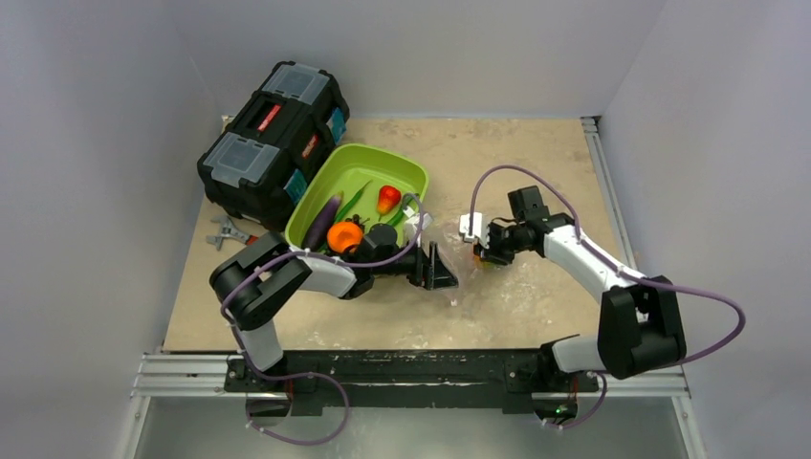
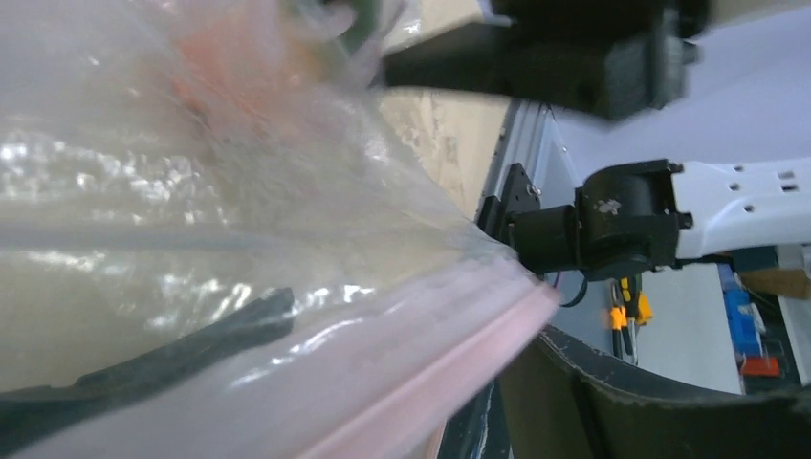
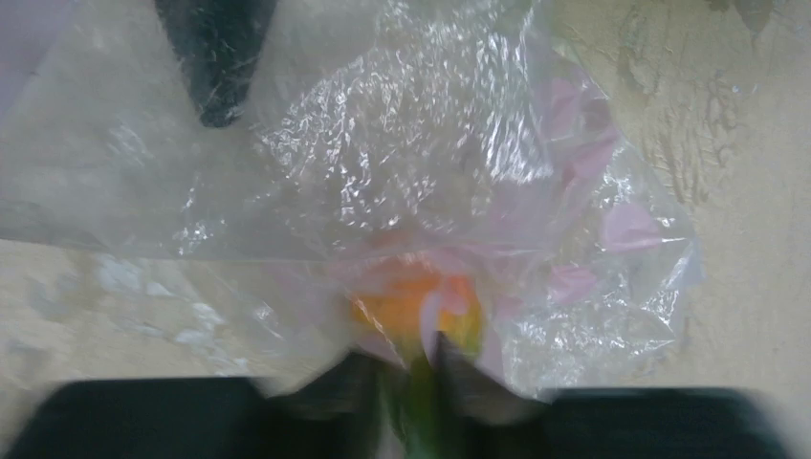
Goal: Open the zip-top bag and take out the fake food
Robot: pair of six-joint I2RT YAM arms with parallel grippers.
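The clear zip bag (image 1: pixel 457 294) (image 2: pixel 191 191) (image 3: pixel 402 124) lies crumpled mid-table, pink patches along one side. An orange-and-green food piece (image 3: pixel 416 301) shows blurred through or at the plastic, beside the tips of my right gripper (image 1: pixel 486 247), which are part open around its green part; whether they grip it cannot be told. My left gripper (image 1: pixel 430 273) is at the bag's left part, open, with plastic filling much of its wrist view and the pink zip edge (image 2: pixel 459 363) near it.
A green tray (image 1: pixel 354 163) of fake vegetables stands behind my left arm. Black toolboxes (image 1: pixel 273 134) and a wrench (image 1: pixel 230 229) are at the back left. The table is clear at the back right (image 1: pixel 516 148) and front.
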